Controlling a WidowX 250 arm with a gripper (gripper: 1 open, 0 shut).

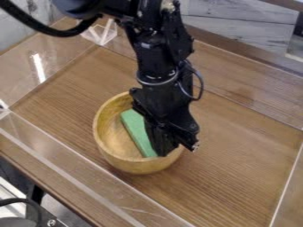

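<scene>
A round tan wooden bowl (112,133) sits on the wooden table, left of centre and partly hidden by my arm. A green block (140,133) lies inside it, its upper and right parts behind the gripper. My black gripper (178,142) is low over the right side of the bowl, beside the green block, and appears shut; nothing shows clearly between its fingers, whose tips are hard to make out.
The wooden table (236,177) is clear to the right and at the far left. Clear panels edge the left side, and a grey wooden wall (249,27) stands at the back. A black cable crosses the upper left.
</scene>
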